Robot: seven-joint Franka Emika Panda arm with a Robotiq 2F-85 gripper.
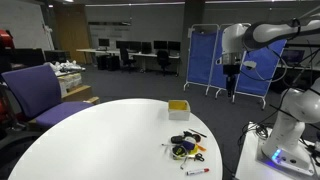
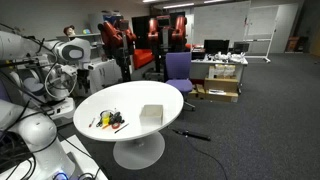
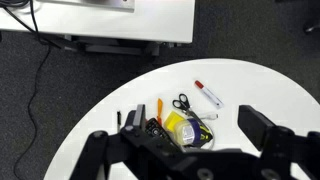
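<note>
Above the edge of the round white table (image 1: 95, 135), my gripper is open, with its dark fingers spread wide and nothing visibly held. Below it in the wrist view lie a red-and-white marker (image 3: 208, 94), black scissors (image 3: 182, 103), an orange-handled tool (image 3: 159, 108), a yellow item (image 3: 172, 121) and a clear roundish item (image 3: 190, 132). The gripper body partly covers this cluster. An open-topped box (image 1: 178, 112) with yellow inside stands apart from the loose items; the second exterior view shows its pale side (image 2: 152, 113).
A purple chair (image 1: 37, 90) stands by the table. The arm's white bench (image 3: 110, 20) borders a floor gap beside the table, where a cable (image 3: 37, 105) runs. Much of the tabletop is bare. Blue partition screens (image 1: 203, 52) and desks stand farther back.
</note>
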